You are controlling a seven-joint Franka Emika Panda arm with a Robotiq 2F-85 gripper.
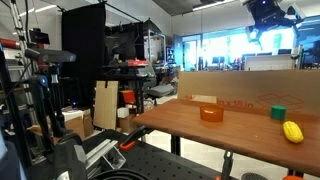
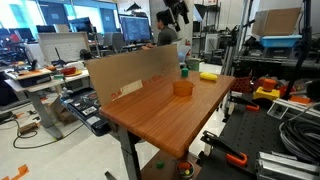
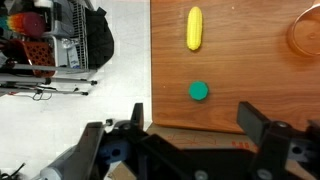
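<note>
My gripper is open high above the table, with its dark fingers spread wide and nothing held. Between and beyond the fingertips in the wrist view lies a small green cup (image 3: pixel 199 91), seen from above; in exterior view 1 the green cup (image 1: pixel 278 112) stands towards the table's far right. A yellow elongated object (image 3: pixel 194 28) lies further up the wrist view, and the same yellow object (image 1: pixel 292 132) is near the right edge in exterior view 1. An orange bowl (image 1: pixel 211 113) sits on the tabletop, apart from both; its rim shows at the wrist view's upper right.
The brown table (image 2: pixel 160 117) has wide bare areas around the bowl. An upright cardboard panel (image 2: pixel 125 80) runs along one long side. Beyond the table edge in the wrist view are pale floor and a wire rack (image 3: pixel 94 40).
</note>
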